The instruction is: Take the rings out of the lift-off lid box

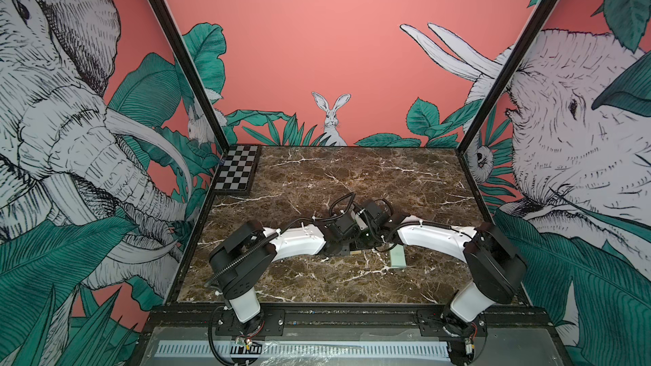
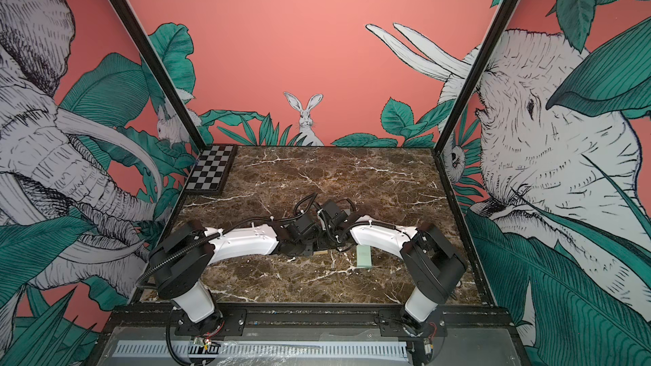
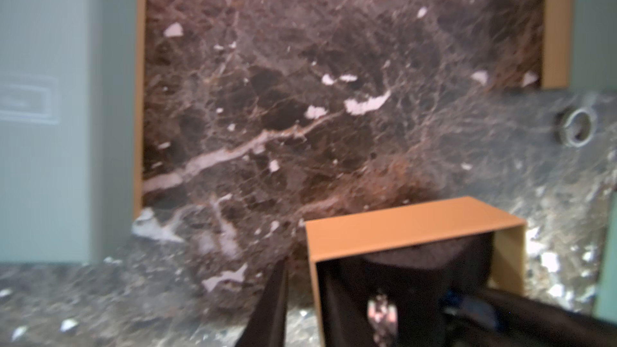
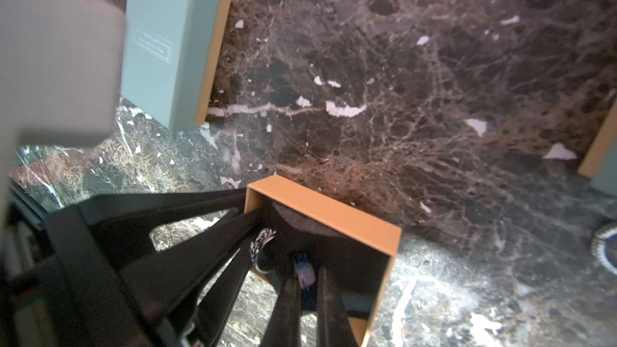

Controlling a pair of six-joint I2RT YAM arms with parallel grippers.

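Note:
An open orange box with a black interior (image 3: 411, 218) sits beneath both grippers in the wrist views, a silver ring inside (image 4: 260, 247). My right gripper is at that box, its fingers close together; what they hold is unclear. My left gripper is at the box's near-left wall, one finger outside and one inside, part open. Another silver ring (image 3: 577, 127) lies on the marble. In the top views both grippers meet at the middle, hiding the box.
Closed boxes with pale green lids on orange bases lie left (image 3: 45, 173) and right (image 3: 591, 19) of the open box. A checkered board (image 1: 234, 169) is at the back left. The rest of the back of the marble table (image 1: 352, 166) is clear.

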